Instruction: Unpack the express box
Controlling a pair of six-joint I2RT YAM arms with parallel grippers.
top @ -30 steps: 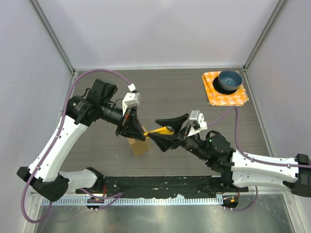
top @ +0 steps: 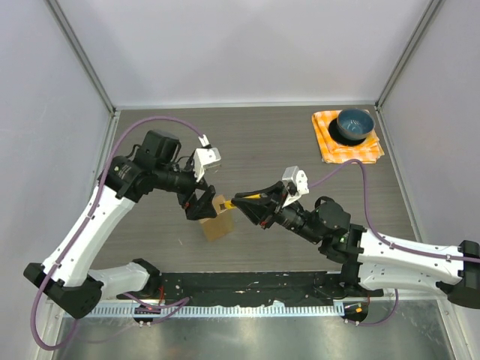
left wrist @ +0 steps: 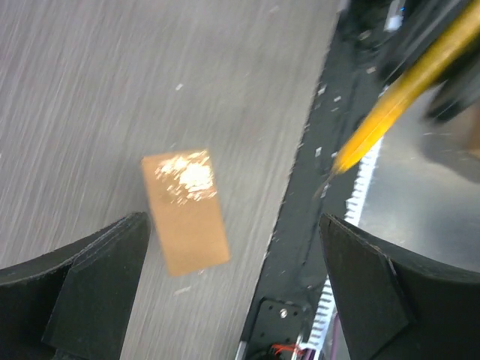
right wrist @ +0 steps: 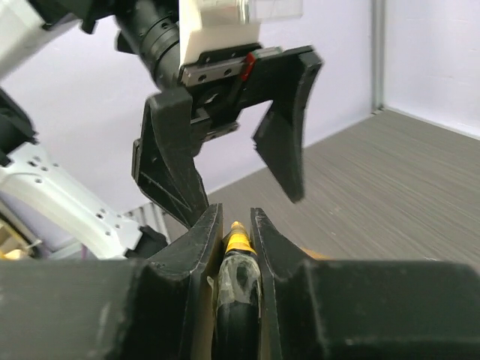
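My right gripper is shut on a yellow utility knife, gripping it near its dark, clear-wrapped end. From the top, the knife reaches leftward out of that grip. Beside its tip, my left gripper stands open and empty, its fingers spread wide in the left wrist view. The small brown cardboard box lies on the table, in plain sight between the left fingers but well beyond them. From above, the left gripper hides part of the box.
A dark blue bowl and a black plate rest on an orange checkered cloth at the back right. White walls enclose the table on the left, right and back. The back middle and back left of the table are clear.
The right gripper has closed around the knife. My left gripper, earlier shut on the knife's other end, has opened, let go and turned slightly away.
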